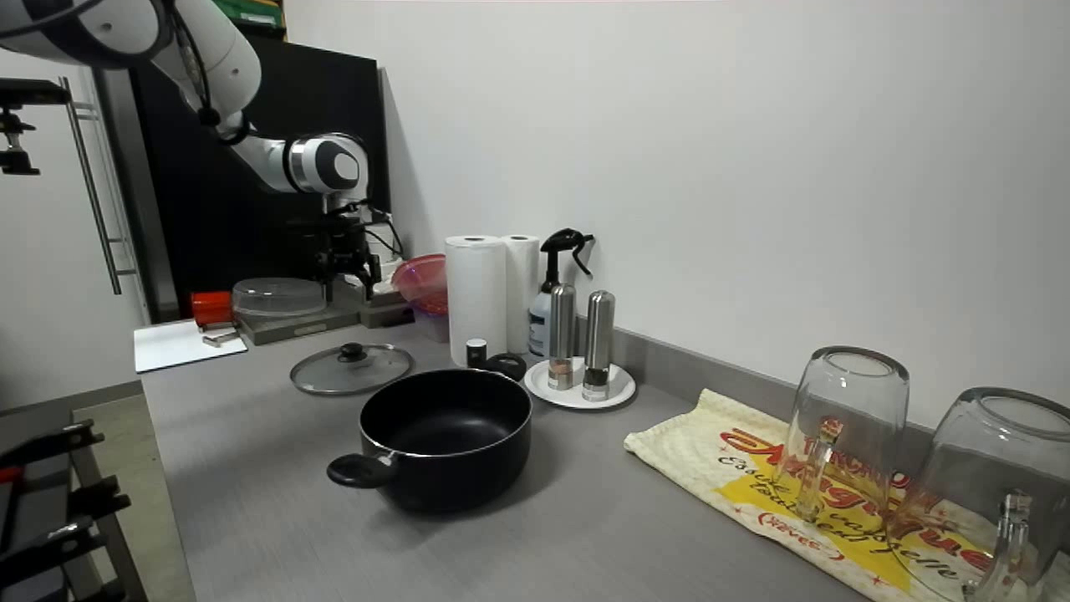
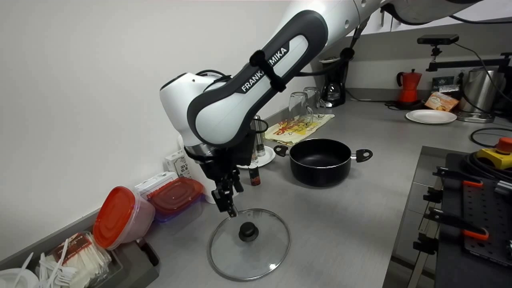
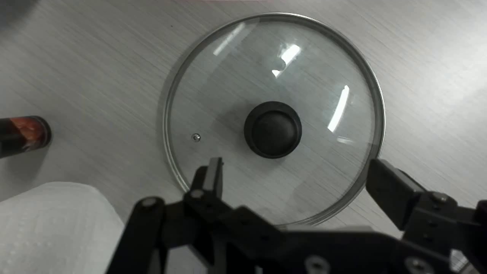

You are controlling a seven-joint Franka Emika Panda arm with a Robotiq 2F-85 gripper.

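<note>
In the wrist view a round glass lid (image 3: 237,82) with a metal rim and a black knob (image 3: 274,130) lies flat on the counter. My gripper is open above it, the fingers (image 3: 213,178) spread wide and nothing between them. The knob appears just beyond the fingertips, apart from them. Exterior view 2 has the gripper (image 2: 232,201) over the far side of the lid (image 2: 269,259). An uncovered, empty black pot (image 1: 446,466) with two handles stands on the counter, nearer the camera than the lid in exterior view 1.
Paper towel rolls (image 1: 476,301), a small spice jar (image 2: 254,175) and a white plate (image 1: 582,400) bearing two grinders line the wall side. Plastic containers (image 2: 115,216) sit left of the lid in exterior view 2. Glass jugs (image 1: 848,431) rest on a cloth. Counter beside the pot is clear.
</note>
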